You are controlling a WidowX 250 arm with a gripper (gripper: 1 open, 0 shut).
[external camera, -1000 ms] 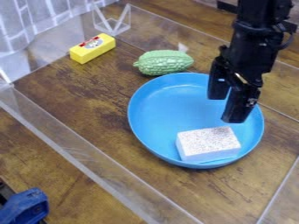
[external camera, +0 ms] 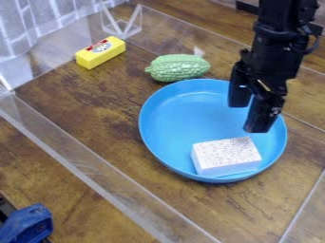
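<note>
A black gripper hangs open over the right rear of a blue bowl, its fingers pointing down with nothing seen between them. A white speckled block lies in the front part of the bowl, apart from the gripper. Behind the bowl to the left is a green bumpy vegetable-like object, outside it on the wooden table.
A yellow box sits at the back left. A blue object is at the lower left corner. Clear barriers run along the left. Bare wood lies left of the bowl.
</note>
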